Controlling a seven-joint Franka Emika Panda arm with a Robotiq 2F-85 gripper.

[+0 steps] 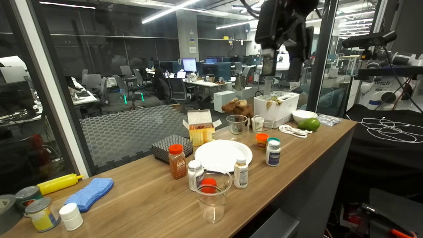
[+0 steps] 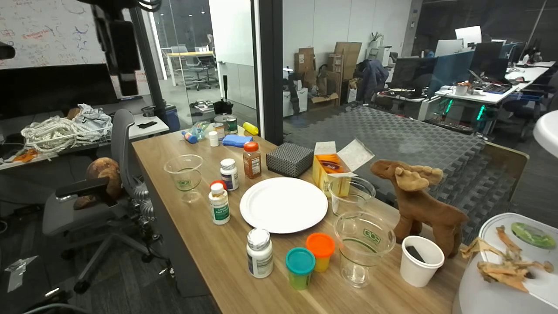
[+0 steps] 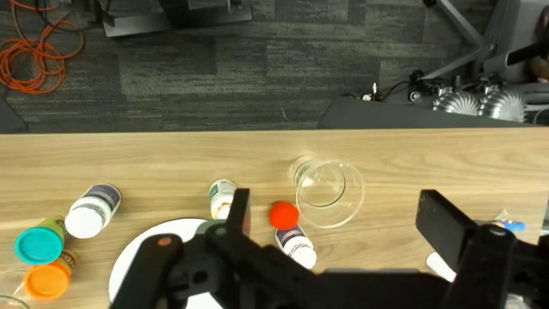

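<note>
High above the table, in the first exterior view, hangs my gripper. Its two fingers stand wide apart with nothing held between them. In the wrist view a clear plastic cup shows below the gap between the fingers, far beneath them. Close to that cup are a red lid and a white-capped bottle; another white bottle stands to their left. A white plate lies mid-table in the second exterior view, partly hidden by the gripper in the wrist view.
A teal-lidded tub and an orange-lidded tub stand near further clear cups. A spice jar, black mesh box and open yellow box line the glass side. A yellow bottle, cans and a small white bottle lie around the blue sponge.
</note>
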